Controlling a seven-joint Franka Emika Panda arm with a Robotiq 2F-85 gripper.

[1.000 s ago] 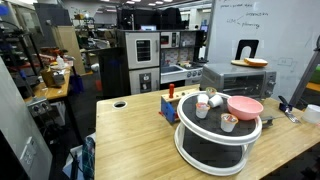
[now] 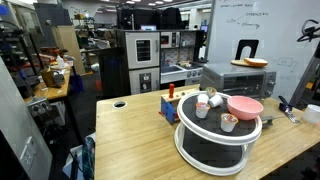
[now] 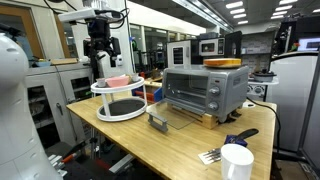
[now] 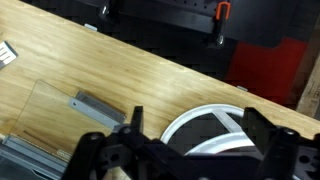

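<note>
My gripper stands open in the wrist view, a dark finger [image 4: 137,122] at its left and another at its right, with nothing held between them. Part of a round white-rimmed stand [image 4: 195,113] shows beyond the fingers. In exterior view 2 the gripper hangs in the air at the upper left, above the stand's side of the table. Exterior view 1 shows a round two-tier stand [image 2: 213,158] with a pink bowl [image 2: 244,107] and several small cups, one being a cup [image 2: 229,123] near the front, on its top tier.
A silver toaster oven [image 3: 205,92] with an orange dish [image 3: 222,62] on top occupies the back of the table. Near the table's front are a white mug [image 3: 236,162], a spatula [image 3: 210,156] and a metal piece [image 3: 158,122]. Bare wood [image 2: 130,145] lies left of the stand.
A dark part of the arm at the upper right edge of exterior view 1 has come further into view, toward the left. The stand and its contents look unmoved.
</note>
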